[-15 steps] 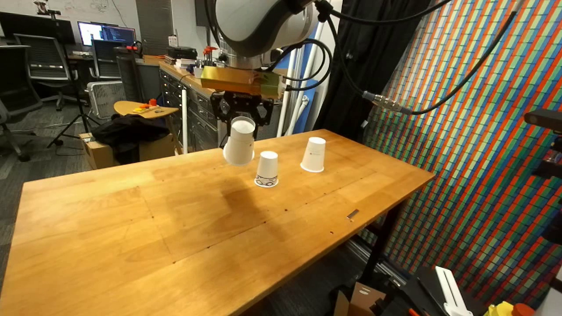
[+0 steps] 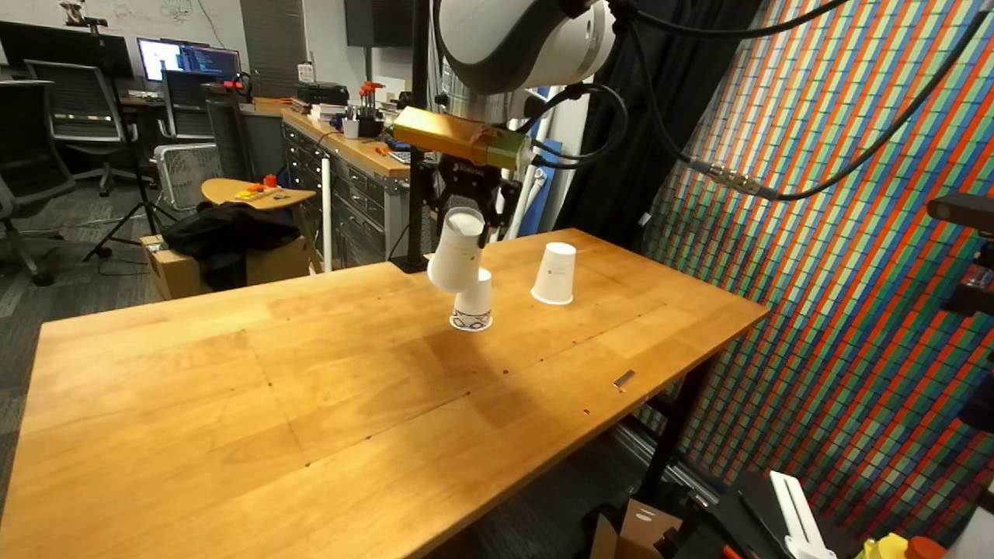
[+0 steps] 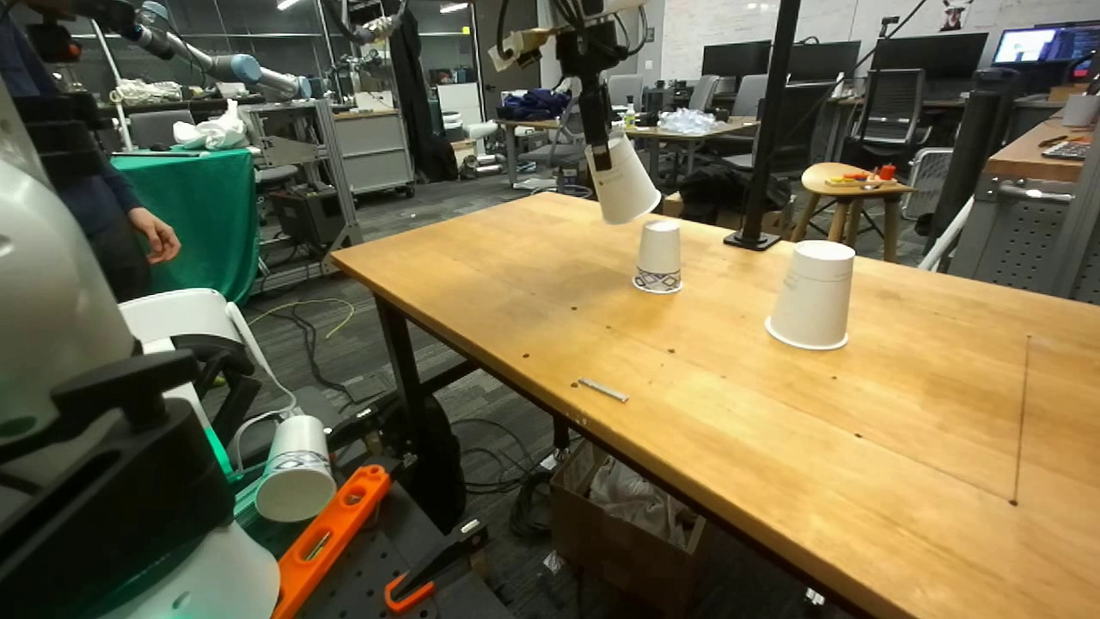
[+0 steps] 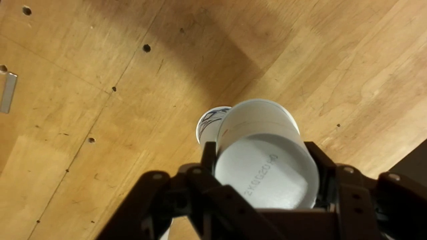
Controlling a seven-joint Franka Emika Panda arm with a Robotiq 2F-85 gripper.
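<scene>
My gripper is shut on a white paper cup [image 4: 264, 176], which it carries upside down and tilted above the table [image 2: 307, 373]. In exterior view 2 the held cup [image 3: 626, 186] hangs clear of the wood, up and to the left of a smaller patterned cup [image 3: 657, 258] standing upside down. From the wrist, the held cup hides most of that patterned cup [image 4: 212, 120]; only its banded rim and part of its side show. Another plain white cup [image 2: 555, 274] stands upside down to the right in exterior view 1.
A small metal strip [image 2: 624, 379] lies near the table's edge. A black post [image 3: 768, 144] rises from the table's far side. The left part of the table in exterior view 1 is bare.
The arm has moved to the right in exterior view 1 with the held cup, which now overlaps the patterned cup and leans more. Both standing cups have stayed put.
</scene>
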